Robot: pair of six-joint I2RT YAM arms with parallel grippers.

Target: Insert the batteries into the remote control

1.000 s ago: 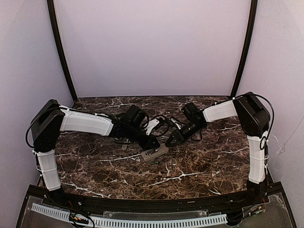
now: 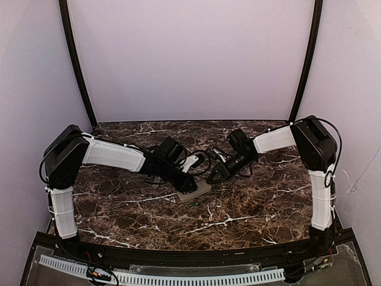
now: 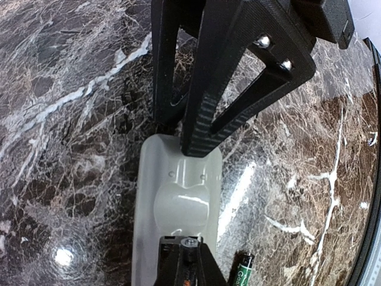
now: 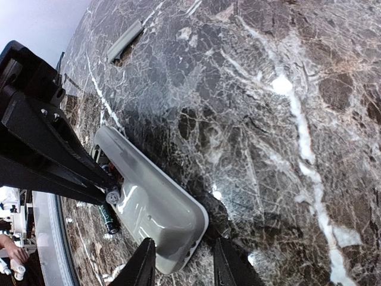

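Observation:
The grey remote (image 3: 178, 155) lies on the marble table, compartment partly hidden by my left fingers. My left gripper is at the compartment, its fingers closely around a battery (image 4: 112, 195); whether they grip it is unclear. My right gripper stands open at the remote's far end, one finger beside it. A green battery (image 3: 243, 268) lies on the table beside the remote.
A grey piece, probably the battery cover (image 4: 124, 42), lies apart on the marble. The table's front half (image 2: 250, 214) is largely clear. Both arms meet closely over the remote.
My left gripper has moved slightly forward and down over the remote's compartment since a second ago. The right arm looks unchanged.

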